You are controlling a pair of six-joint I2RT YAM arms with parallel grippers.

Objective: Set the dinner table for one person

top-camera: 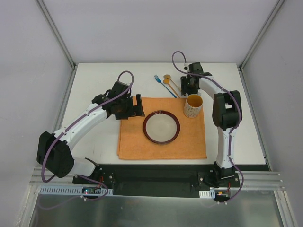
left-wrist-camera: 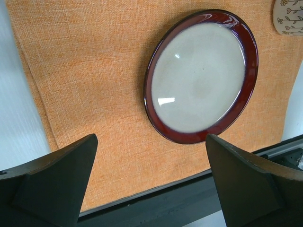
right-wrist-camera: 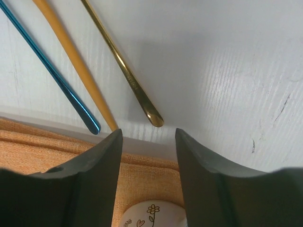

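Observation:
A plate (top-camera: 161, 127) with a dark red rim lies on the orange placemat (left-wrist-camera: 94, 94), and a floral mug (top-camera: 192, 106) stands on the mat's upper right. Behind the mat, a blue fork (top-camera: 164, 85) and two spoons lie side by side on the table. In the right wrist view, the gold spoon handle (right-wrist-camera: 127, 72) ends just in front of my right gripper, whose fingers are apart with nothing held. The orange spoon handle (right-wrist-camera: 75, 57) is to its left. Above the mat's left part, my left gripper is open and empty.
The white table (top-camera: 99, 142) is bare to the left of the mat and along the right side. The mug (right-wrist-camera: 154, 213) sits close below the right gripper in the right wrist view. A dark edge (top-camera: 156, 171) borders the table's front.

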